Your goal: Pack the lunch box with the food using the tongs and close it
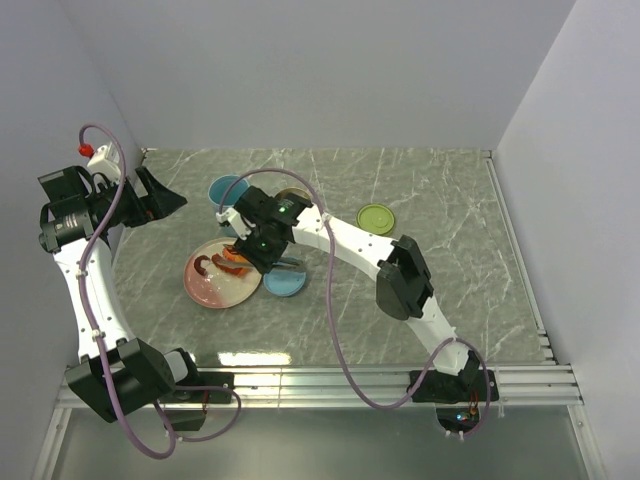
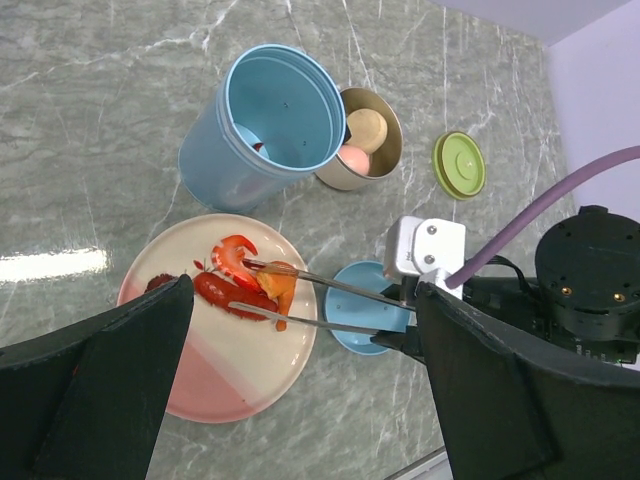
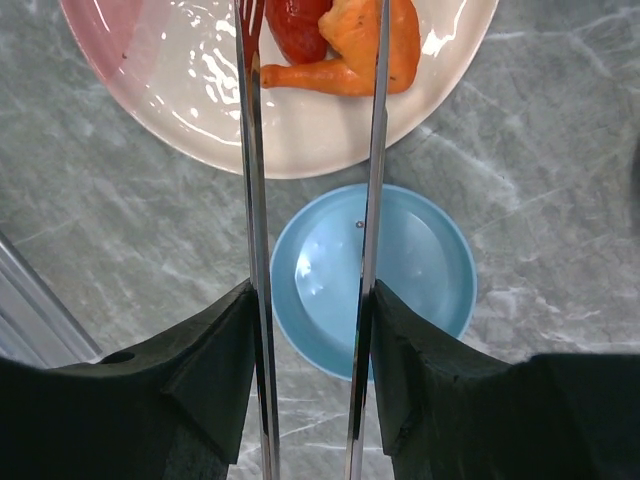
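Observation:
A pink plate (image 1: pixel 210 285) holds shrimp (image 2: pixel 232 262), sausage (image 2: pixel 225 295) and an orange piece (image 3: pixel 360 55). My right gripper grips the handles of long metal tongs (image 3: pixel 370 230), whose two arms stand apart over the food. Whether the tips touch the food is unclear. A blue shallow dish (image 3: pixel 420 270) lies under the tongs beside the plate. My left gripper (image 1: pixel 160 200) stands open and empty above the table's left side, its wide black fingers framing the left wrist view.
A tall blue container (image 2: pixel 220 150) stands behind the plate, a metal pot (image 2: pixel 390 150) with round items beside it, and a green lid (image 1: pixel 375 219) to the right. The table's right side is otherwise clear.

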